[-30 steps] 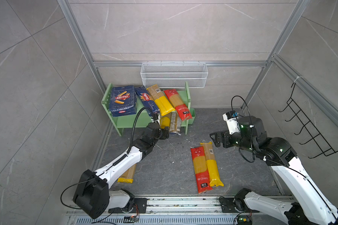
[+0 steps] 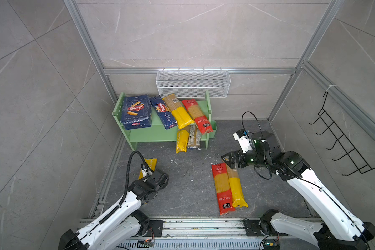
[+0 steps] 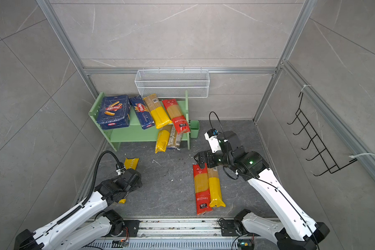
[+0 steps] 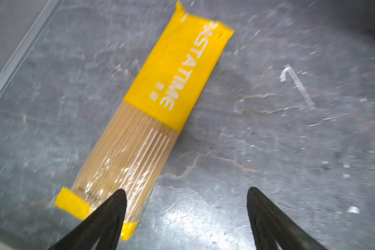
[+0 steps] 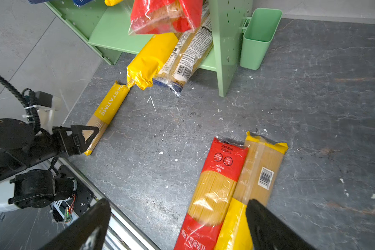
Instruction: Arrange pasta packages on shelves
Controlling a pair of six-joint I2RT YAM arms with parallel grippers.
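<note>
A yellow Pastatime package (image 4: 175,75) lies on the floor at the left, partly behind my left gripper, which stands open above its lower end with nothing between its fingers. At centre right, a red package (image 2: 222,189) and a yellow one (image 2: 237,187) lie side by side, below and in front of my right gripper, open and empty. The green shelf (image 2: 145,135) holds blue boxes (image 2: 135,112), a blue package (image 2: 163,112), yellow (image 2: 180,114) and red (image 2: 199,117) packages on top, with a yellow bag (image 2: 181,141) and a brown pack (image 2: 193,139) on its lower level.
A small green bin (image 5: 258,45) hangs on the shelf's right side. A white wire basket (image 2: 193,83) is on the back wall, a black hook rack (image 2: 341,145) on the right wall. The floor between the left and centre-right packages is mostly clear.
My left gripper has come away from the shelf, toward the front left, over the floor package there. My right arm has shifted slightly leftward.
</note>
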